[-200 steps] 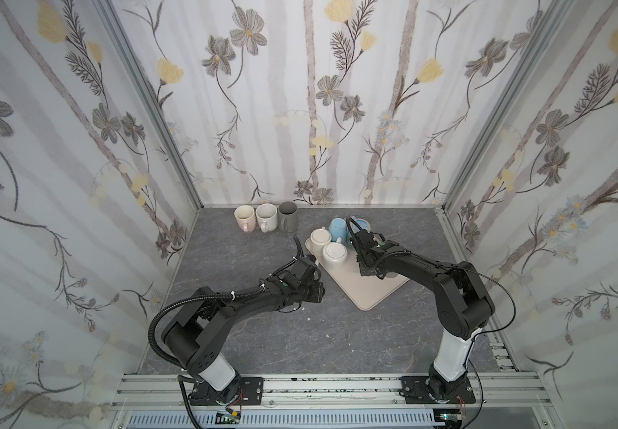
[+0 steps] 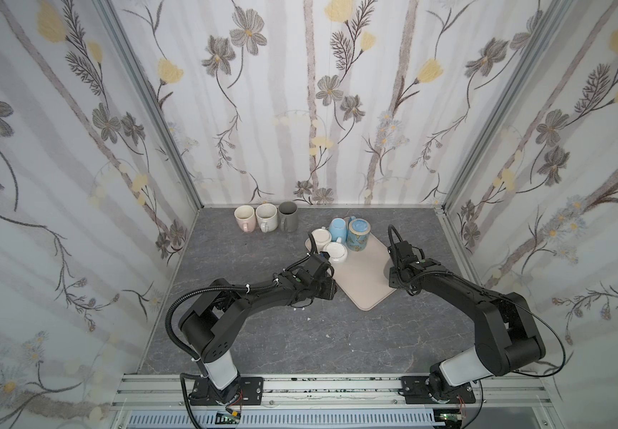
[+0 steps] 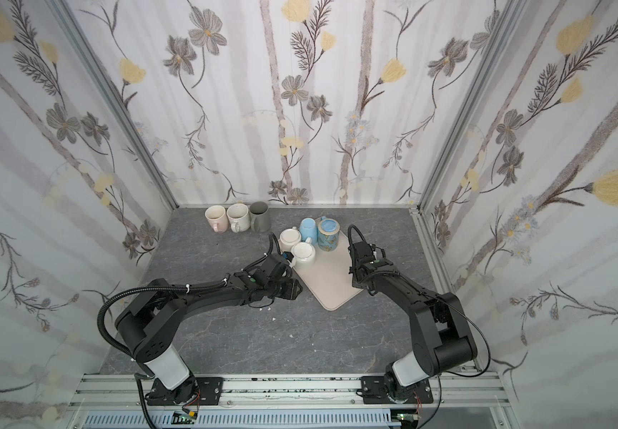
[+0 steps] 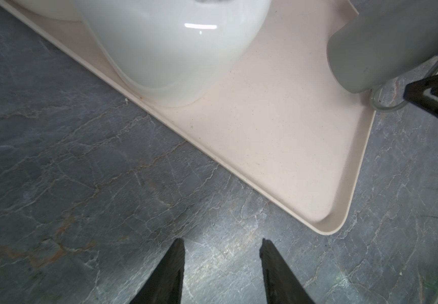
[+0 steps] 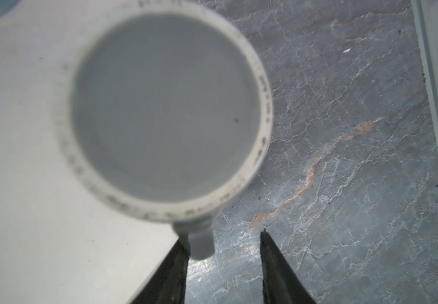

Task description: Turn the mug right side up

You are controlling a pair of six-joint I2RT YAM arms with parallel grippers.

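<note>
In the right wrist view a grey mug stands bottom up, its flat base with a pale ring facing the camera. Its handle points toward my right gripper, which is open, one finger close to the handle; whether they touch I cannot tell. The left wrist view shows the same grey mug at the tray's corner, one dark finger of the right gripper beside its handle. My left gripper is also open, above the bare table by the tray, with nothing between its fingers. From above, the right gripper mostly hides the grey mug.
A white mug, a cream mug, a light blue mug and a patterned blue mug crowd the tray's back end. Several mugs, including a dark grey mug, line the back left. The front table is clear.
My right arm has swung right and toward the tray's right corner, uncovering the patterned blue mug. The left gripper has shifted slightly right, toward the tray. The visible mugs have stayed put.
</note>
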